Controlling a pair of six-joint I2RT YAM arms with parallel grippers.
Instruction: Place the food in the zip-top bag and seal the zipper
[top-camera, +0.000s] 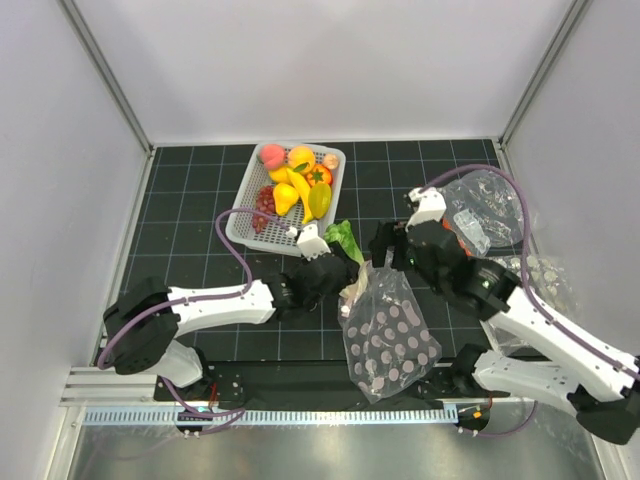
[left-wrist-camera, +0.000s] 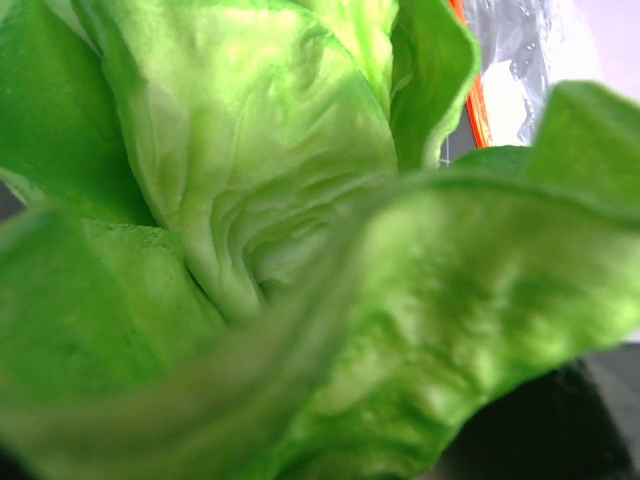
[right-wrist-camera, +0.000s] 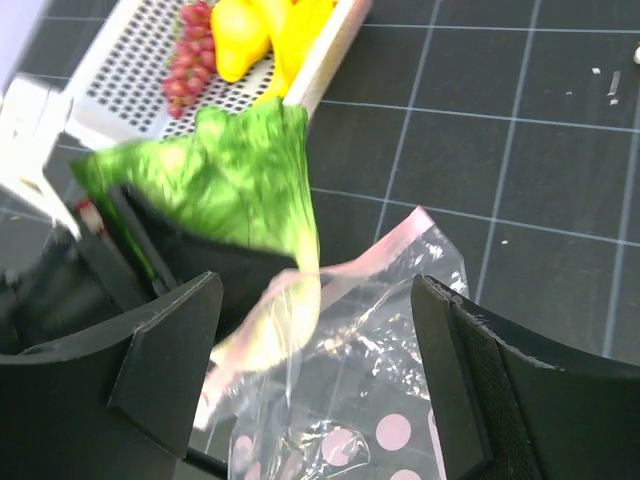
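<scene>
Green lettuce stands partly in the mouth of a clear dotted bag; its pale base shows behind the film in the right wrist view. Lettuce leaves fill the left wrist view and hide the fingers. My left gripper is at the lettuce, one dark finger crossing in front of it; how far it is closed is hidden. Over the bag's mouth, on its right, my right gripper is open, its fingers wide apart, with the bag's pink-edged rim below and beyond them.
A white basket of toy fruit stands at the back left. More clear bags lie at the right, partly behind my right arm; one has an orange zip edge. Dark gridded table is free between basket and those bags.
</scene>
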